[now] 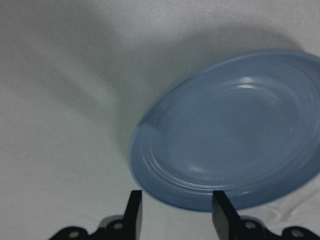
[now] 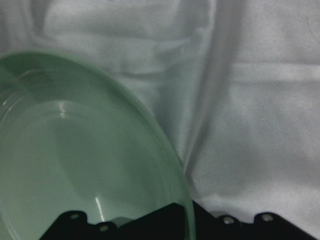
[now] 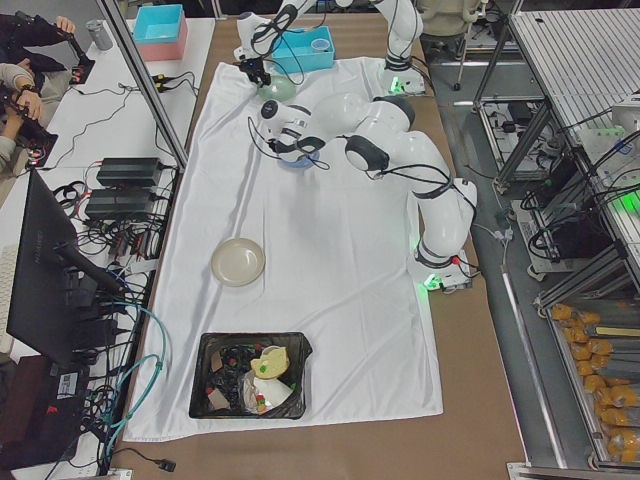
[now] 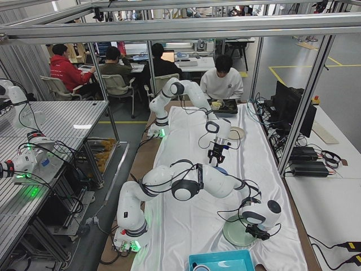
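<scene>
A blue plate (image 1: 225, 130) lies on the white cloth beneath my left gripper, whose fingers stand open just beside its near rim; in the camera left view the arm mostly hides it. A green plate (image 2: 85, 145) fills the left of the right wrist view. My right gripper is at its rim, one finger each side, apparently shut on that rim. A beige plate (image 3: 237, 261) lies on the middle left of the cloth, apart from both grippers.
A black bin (image 3: 205, 400) with mixed items stands at one end of the cloth, a turquoise box (image 4: 220, 259) with a cup at the other. The cloth between the beige plate and the left arm's base is clear.
</scene>
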